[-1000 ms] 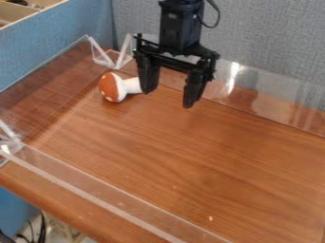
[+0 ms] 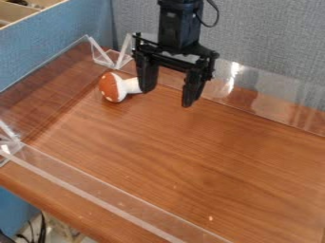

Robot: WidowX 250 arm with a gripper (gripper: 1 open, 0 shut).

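A black gripper (image 2: 169, 81) hangs over the back of the wooden table, its two fingers wide apart and nothing visible between them. Just left of its left finger lies a toy mushroom (image 2: 112, 87) on its side, with an orange-red cap and a white stem pointing right toward the gripper. The stem's far end is partly behind the left finger.
Clear plastic edging (image 2: 267, 106) runs along the table's back and sides. Clear corner brackets stand at the back left and left edge. A blue padded wall is on the left. The middle and front of the table (image 2: 203, 180) are bare.
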